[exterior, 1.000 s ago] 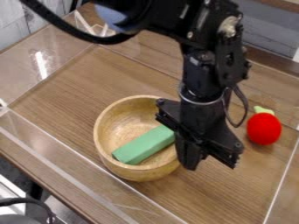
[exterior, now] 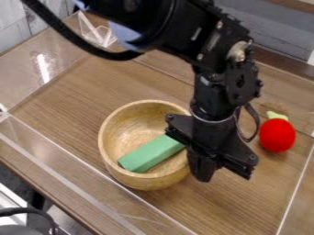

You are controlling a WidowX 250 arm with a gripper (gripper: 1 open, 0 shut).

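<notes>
A tan wooden bowl (exterior: pixel 130 126) sits on the wooden table, holding a green elongated block (exterior: pixel 147 154). My black gripper (exterior: pixel 211 151) hangs low over the bowl's right side, partly hiding the bowl and the block's upper end. Its fingertips are dark against one another, and how far apart they stand is unclear. A red round object (exterior: pixel 277 136) lies to the right of the gripper, with a small pale green item (exterior: pixel 276 116) just behind it.
The wooden table (exterior: pixel 73 101) is clear on the left and at the front right. A raised clear edge runs along the left, and a wall stands at the back.
The gripper has shifted slightly, with its upper part a little lower and more to the right. The bowl, block and red object look unmoved.
</notes>
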